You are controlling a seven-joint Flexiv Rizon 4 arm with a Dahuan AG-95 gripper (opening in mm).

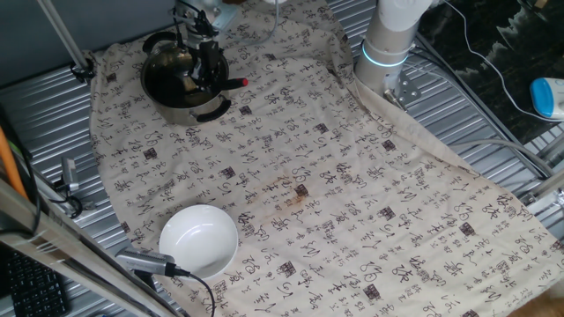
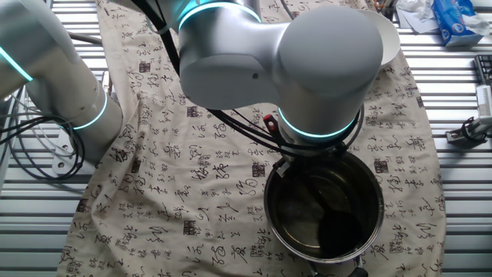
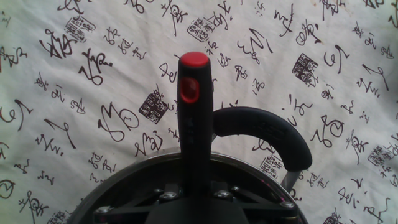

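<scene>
A dark metal pot [image 1: 173, 113] stands on the patterned cloth at the back left. A black utensil rests in it, its red-tipped handle [image 3: 195, 93] leaning out over the rim beside one of the pot's black side handles [image 3: 264, 130]. Its dark, rounded head [image 2: 340, 232] lies on the pot's bottom. Over the pot my gripper points down, its fingers drawn together on both sides of the utensil's handle and looking shut on it. Dark parts merge there, so the contact itself is hard to see. In exterior view 2 the arm hides the gripper.
A white bowl [image 1: 199, 241] sits at the cloth's near left, with a grey camera [image 1: 146, 261] on a cable beside it. The robot's base [image 1: 385, 58] stands at the back right. Between bowl, pot and base the cloth [image 1: 326, 176] is clear.
</scene>
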